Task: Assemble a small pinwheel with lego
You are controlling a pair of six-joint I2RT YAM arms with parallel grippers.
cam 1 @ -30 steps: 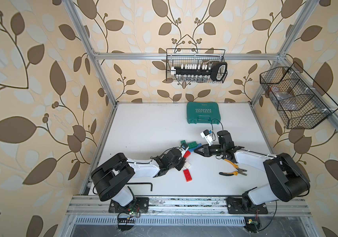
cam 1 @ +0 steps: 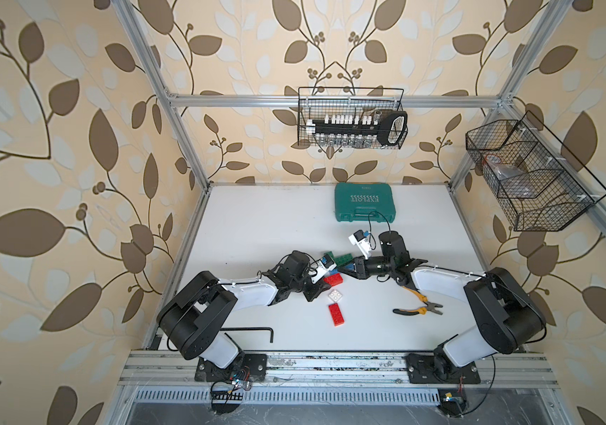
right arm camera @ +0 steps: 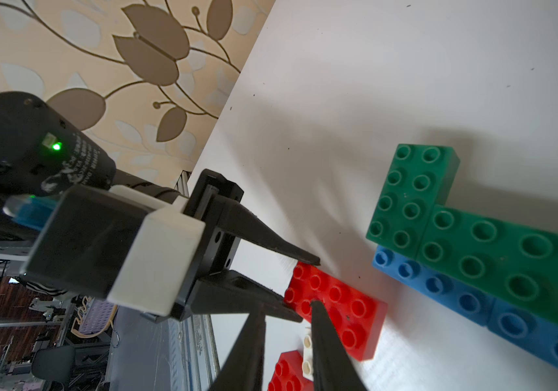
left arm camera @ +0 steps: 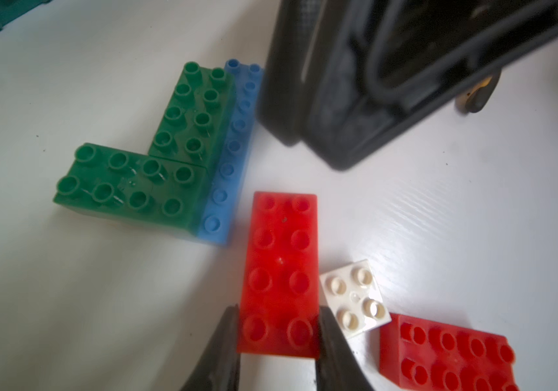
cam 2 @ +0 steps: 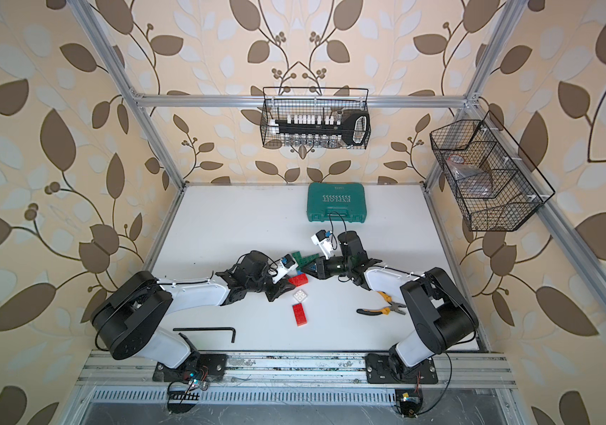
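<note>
In the left wrist view a red brick is held by its near end, my left gripper shut on it. Two green bricks sit in an L on blue bricks, to the left of the held brick. A white square brick and a second red brick lie on the table to its right. My right gripper stands part open, nothing between its fingertips, left of the green and blue bricks in the right wrist view. The held red brick shows just beyond it.
Pliers with orange handles lie on the right of the table, a black hex key at front left. A green case stands at the back. The back left of the table is clear.
My left gripper has swung left with the red brick. The right gripper has moved left, close to the blue and green bricks.
</note>
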